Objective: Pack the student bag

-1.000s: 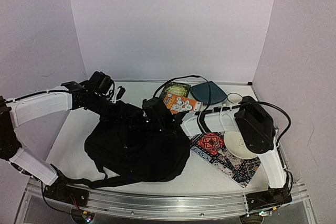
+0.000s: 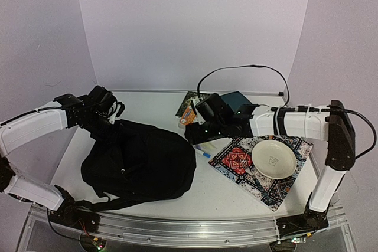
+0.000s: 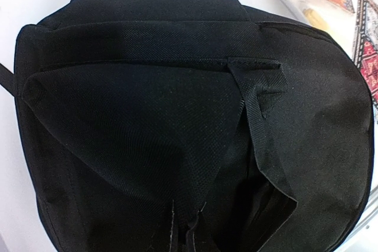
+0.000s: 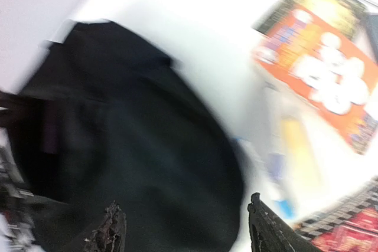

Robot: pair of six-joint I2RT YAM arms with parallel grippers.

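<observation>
The black bag point(image 2: 156, 160) lies on the left half of the table, its strap trailing toward the front edge. My left gripper is shut on its fabric, which rises in a peak to the fingertips in the left wrist view. Over the bag's right edge, my right gripper stands open with nothing between its fingers. An orange book point(image 4: 328, 69) lies beyond the bag to the right, partly hidden by the right arm in the top view. Between bag and patterned cloth lie several markers point(image 4: 286, 146), blurred in the right wrist view.
The patterned cloth point(image 2: 233, 165) carries a cream plate point(image 2: 273, 159) at the right. Behind the right arm, a dark teal item point(image 2: 235, 99) shows partly. Clear table point(image 2: 150, 107) lies behind the bag.
The bag has shifted left together with my left gripper. My right gripper has moved off the bag's middle to the right, uncovering part of it and hiding more of the books.
</observation>
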